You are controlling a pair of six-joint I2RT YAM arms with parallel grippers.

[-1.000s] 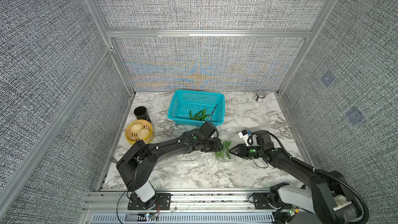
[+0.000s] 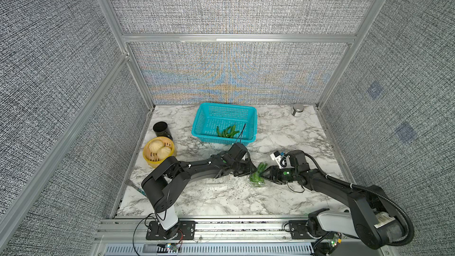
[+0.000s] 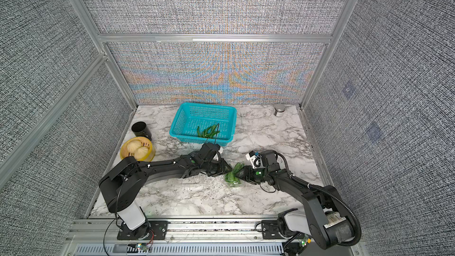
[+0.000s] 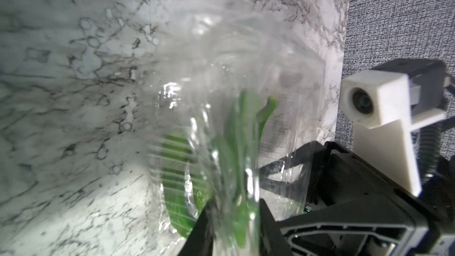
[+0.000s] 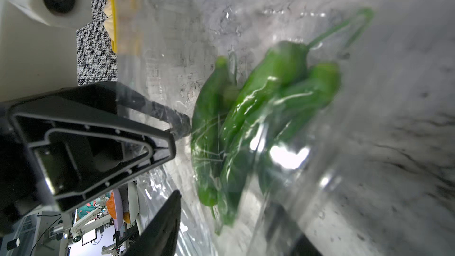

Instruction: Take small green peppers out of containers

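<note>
A clear plastic bag (image 4: 293, 99) with several green peppers (image 5: 260, 99) inside lies on the marble table between my two grippers. My left gripper is at the bag's left side, its fingers (image 4: 201, 232) apart with wrinkled film in front of and between them. From the right, my right gripper reaches the bag, its fingers (image 5: 163, 225) part open, with film and pepper ends showing between them. Whether either pinches the film cannot be made out. Behind them, a turquoise basket (image 2: 203, 118) holds several loose green peppers (image 2: 227, 131).
At the left stand a yellow steamer (image 2: 147, 156) with buns and a black cup (image 2: 161, 129). A small metal-lidded jar (image 2: 297, 109) is at the back right. The table's front middle and right back are otherwise clear.
Both grippers have stayed close to the bag. My left gripper has shifted slightly right and forward over it. The peppers in the bag have moved a little to the right.
</note>
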